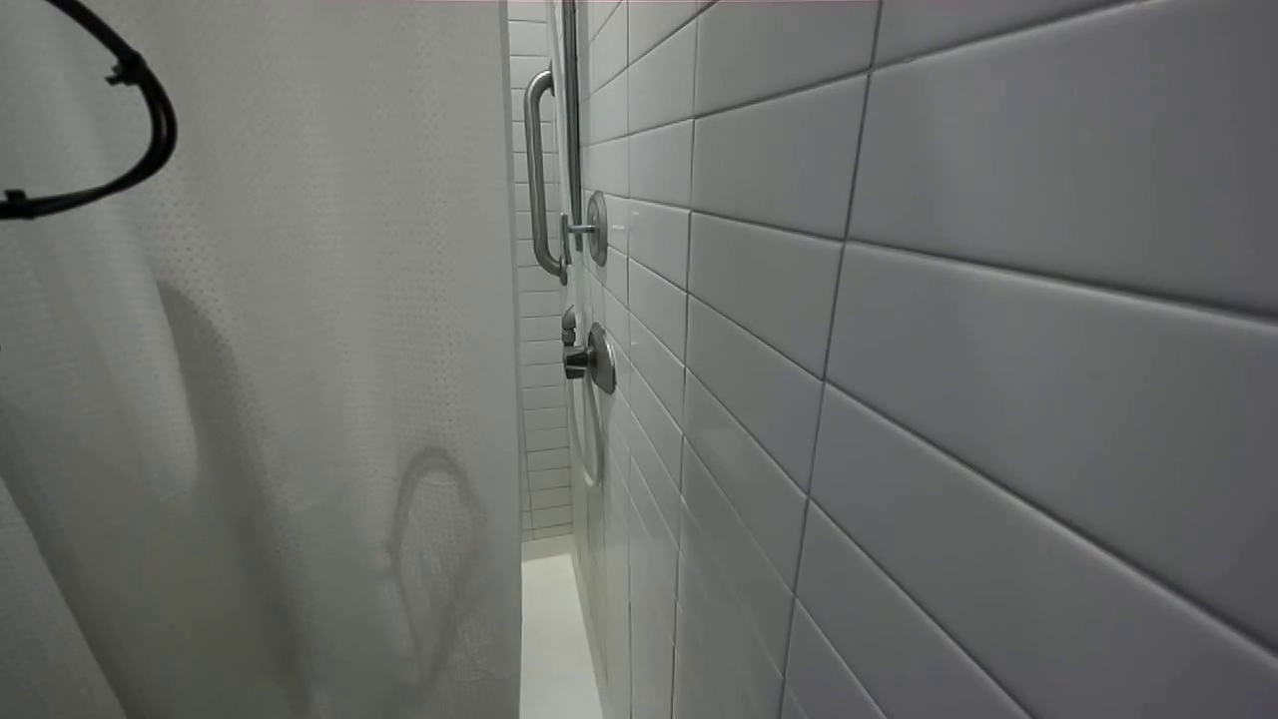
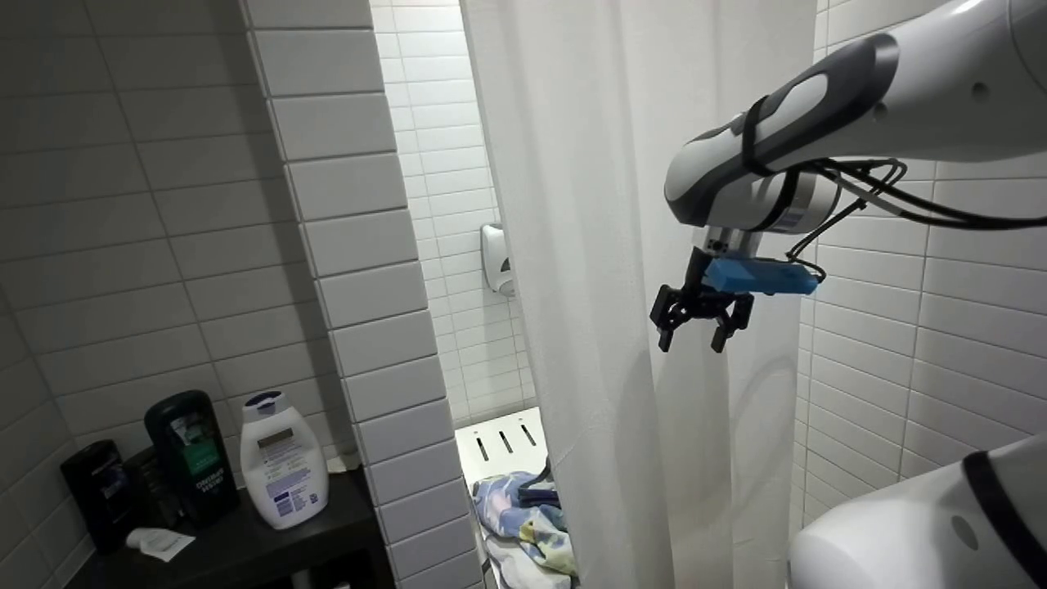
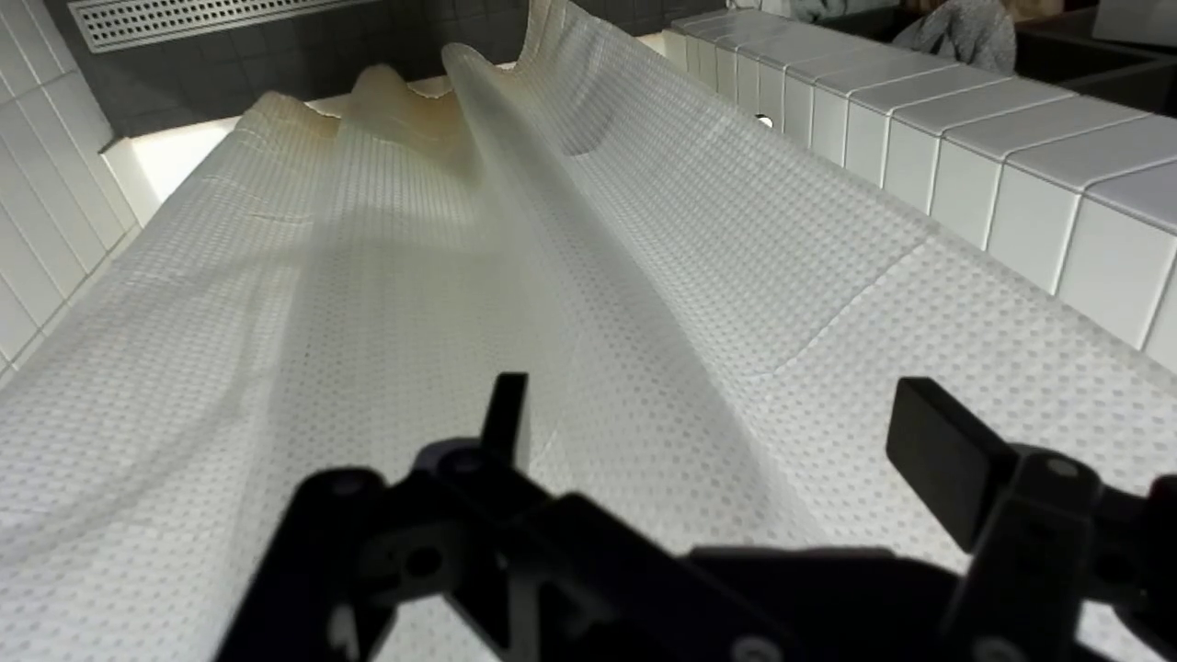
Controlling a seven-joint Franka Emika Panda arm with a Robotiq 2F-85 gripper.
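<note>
A white textured shower curtain (image 2: 599, 294) hangs in long folds across the shower opening. My gripper (image 2: 692, 345) hangs in front of it, fingers pointing down and spread apart. In the wrist view the gripper is open, with a wide gap between its black fingers and nothing held there. Curtain fabric (image 3: 618, 331) fills the space beyond the fingertips; whether they touch it is hard to tell. Exterior view 1 shows the curtain (image 1: 347, 240) at left, with the arm's black cable (image 1: 156, 132) in front, but no gripper.
White tiled walls (image 1: 1042, 300) close in on the right, with a grab bar (image 1: 535, 174) and shower valve (image 1: 599, 358) behind. A tiled partition (image 2: 363, 275) stands left of the curtain. Bottles, one white (image 2: 282, 466), occupy a dark shelf. Patterned cloth (image 2: 520, 510) lies on a white seat.
</note>
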